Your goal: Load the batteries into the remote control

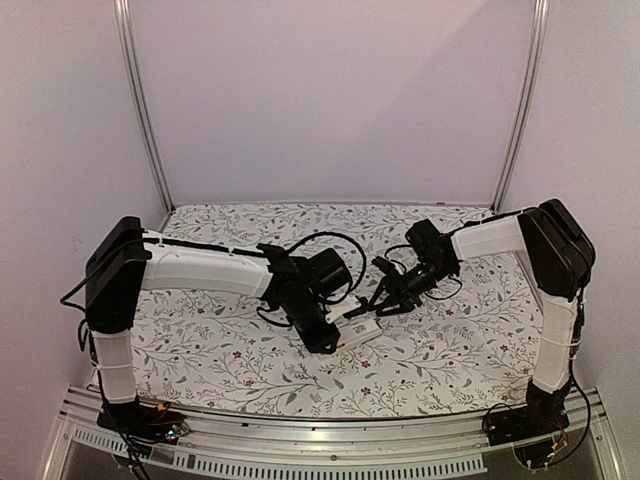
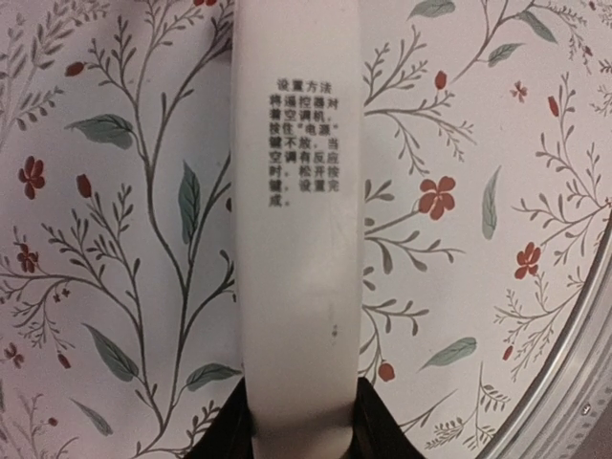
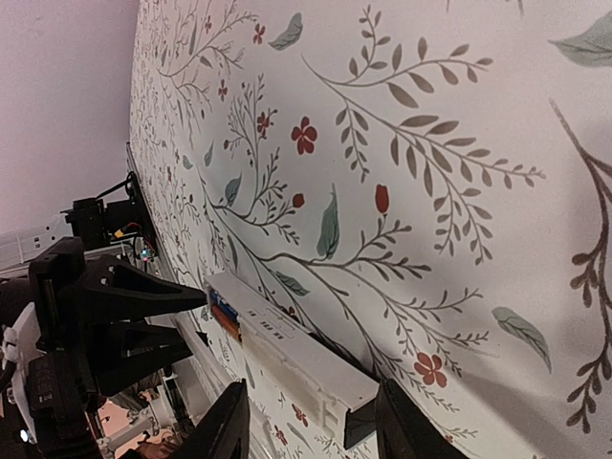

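Observation:
The white battery cover (image 2: pixel 296 268) fills the middle of the left wrist view, printed label up, gripped at its lower end by my left gripper. In the right wrist view a white piece (image 3: pixel 296 349) lies low on the cloth, with blue and orange battery-like items (image 3: pixel 222 311) along its far end, close by the other arm's black fingers. My right gripper stands open around the near end of that white piece. From the top view, both grippers meet near the table's centre, where the left arm partly hides the white piece (image 1: pixel 358 332).
The floral table surface (image 1: pixel 220 370) is clear around the arms, at the back and both sides. A metal rail (image 1: pixel 320 425) runs along the front edge, and pale walls enclose the back and sides.

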